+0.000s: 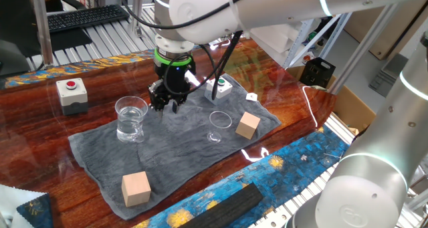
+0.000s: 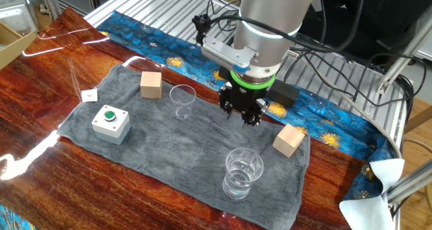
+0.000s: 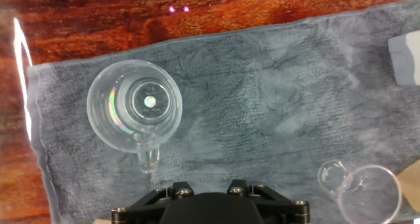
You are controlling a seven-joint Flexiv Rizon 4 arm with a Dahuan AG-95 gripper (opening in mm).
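Observation:
My gripper (image 1: 167, 110) hangs above the grey towel (image 1: 100, 154), pointing down. In the wrist view its two dark fingers (image 3: 180, 189) stand apart, so it is open, with nothing seen between them. A clear mug (image 3: 134, 106) with a handle stands upright on the towel, apart from the gripper. A smaller stemmed clear glass (image 2: 183, 102) is upright near one wooden block (image 2: 151, 85). The other wooden block (image 2: 289, 141) rests near the towel's edge, on the mug's side.
A green-button box (image 2: 111, 124) sits on the towel, and a red-button box (image 1: 71, 94) on the wooden table beyond it. A black bar (image 1: 224, 208) lies on the blue patterned cloth (image 1: 277, 162). The towel's middle is free.

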